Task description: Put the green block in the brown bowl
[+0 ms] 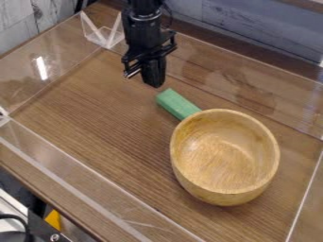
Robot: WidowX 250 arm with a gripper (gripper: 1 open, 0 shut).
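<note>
The green block (178, 105) lies on the wooden table, its near end close against the rim of the brown bowl (187, 132). It is outside the bowl, and the bowl looks empty. My gripper (153, 82) is up and to the left of the block, apart from it. Its fingers look closed together, with nothing seen between them, though they are small and dark here.
A clear plastic container (104, 31) stands at the back left of the table. Bare table surface (89, 123) spreads across the left and front. At the bottom left corner, part of a dark device (23, 227) shows.
</note>
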